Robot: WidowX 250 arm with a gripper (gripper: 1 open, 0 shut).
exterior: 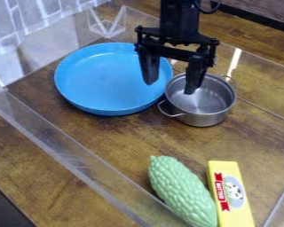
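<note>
My black gripper (170,73) hangs open at the upper middle, one finger over the right part of the blue plate (99,78), the other over the steel pot (199,112). I see nothing between its fingers. The two-handled pot stands just right of the plate and appears empty, though its back is partly hidden by the gripper.
A green bumpy vegetable toy (180,191) and a yellow butter box (231,199) lie at the front right. Clear plastic walls edge the wooden work surface. The front left and the far right of the surface are free.
</note>
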